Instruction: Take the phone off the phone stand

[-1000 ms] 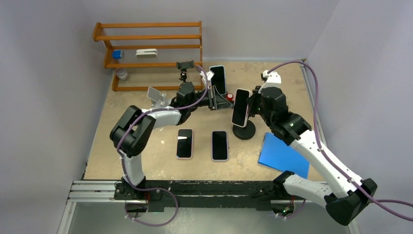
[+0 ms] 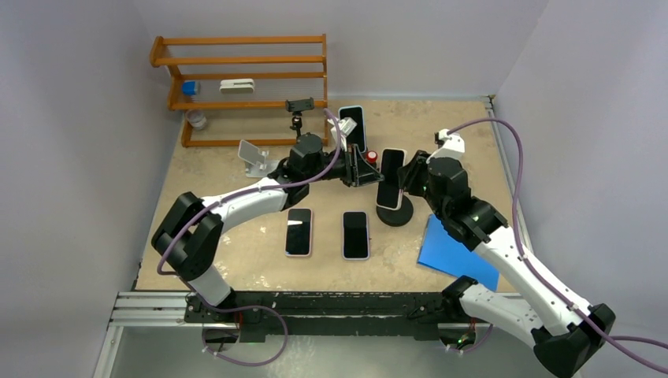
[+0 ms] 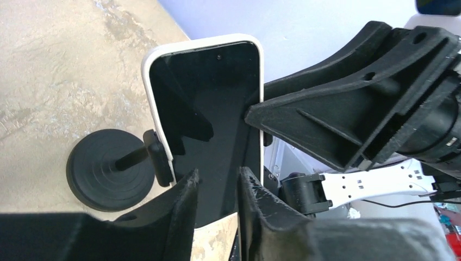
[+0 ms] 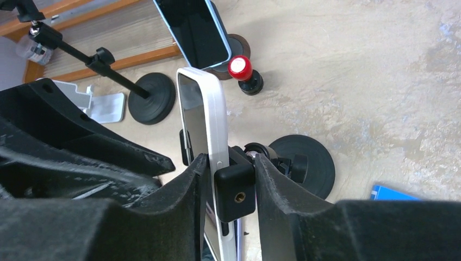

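Note:
A white-framed phone (image 2: 390,179) with a dark screen stands tilted over its black round stand base (image 2: 395,213). The left wrist view shows the phone (image 3: 209,130) with a stand clamp pad (image 3: 157,157) at its left edge. My left gripper has its fingers before the lower screen; it does not hold the phone. My right gripper straddles the phone's white edge (image 4: 217,119) and a black clamp block (image 4: 235,191); whether its fingers squeeze them cannot be told. From the left, one right finger (image 3: 304,114) overlaps the phone's right edge.
Behind stands another phone (image 2: 353,126) on a stand, with a red-topped knob (image 4: 240,67) close by. Two phones (image 2: 298,232) (image 2: 356,235) lie flat in front. A blue sheet (image 2: 457,252) lies front right, and a wooden rack (image 2: 236,61) stands at the back.
The left gripper has shifted right and forward, closer to the phone. Its fingers closed at the phone on the stand but did not catch hold of it. The right gripper has moved slightly toward the front. The phone is now turned more upright, and a little lower in the top view.

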